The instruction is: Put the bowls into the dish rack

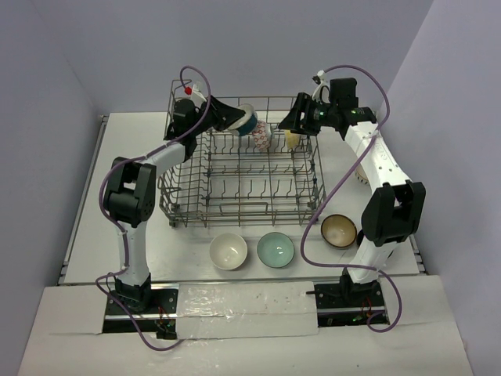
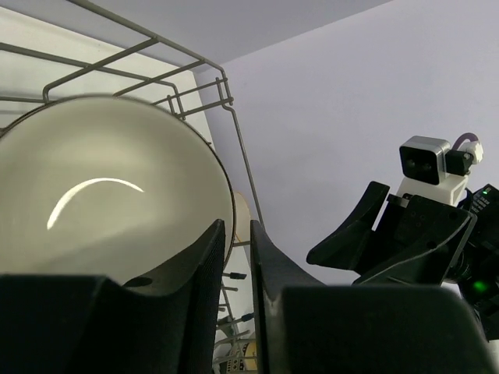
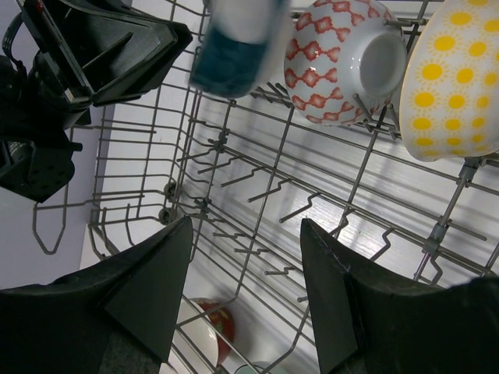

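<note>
At the back of the dish rack (image 1: 241,168), a blue bowl (image 1: 249,123) is tilted, its pale inside (image 2: 117,187) filling the left of the left wrist view. My left gripper (image 1: 232,117) is at this bowl's rim; its fingers stand slightly apart, and whether they pinch the rim cannot be told. The blue bowl (image 3: 234,54) is blurred in the right wrist view. Beside it in the rack sit a red-patterned bowl (image 3: 335,58) and a yellow-dotted bowl (image 3: 452,82), both on their sides. Above the rack's back right, my right gripper is open and empty.
In front of the rack stand a white bowl (image 1: 228,251), a green bowl (image 1: 275,250) and a brown bowl (image 1: 339,231). Another bowl (image 1: 362,174) is partly hidden by the right arm. The rack's middle and front rows are empty.
</note>
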